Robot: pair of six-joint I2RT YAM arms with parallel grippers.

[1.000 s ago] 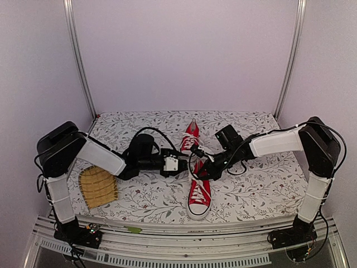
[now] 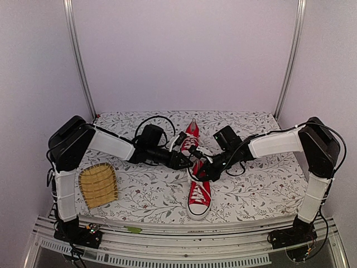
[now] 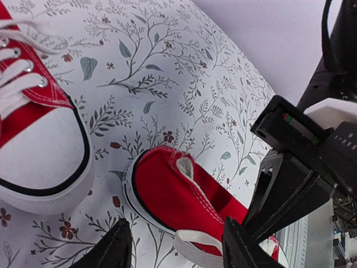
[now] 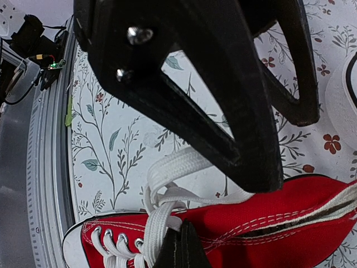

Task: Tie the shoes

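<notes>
The nearer red shoe with white laces lies toe to the front in the top view. Behind it sits the second red shoe. My left gripper is open over the nearer shoe's heel side, a white lace loop beside its right-hand finger. Low over the laces, my right gripper is shut, the white lace bunched at its fingertips and running between them. The left gripper's dark fingers cross the right wrist view, close above a raised loop. Fingers hide part of the lacing.
A woven tan mat lies on the left of the floral tablecloth. Both arms meet closely over the shoes, leaving little room between the grippers. Cloth on the right side is clear.
My left gripper drew back to the left and up, turned, and now has come in to the right, close to the right gripper. The right arm and both shoes look unmoved.
</notes>
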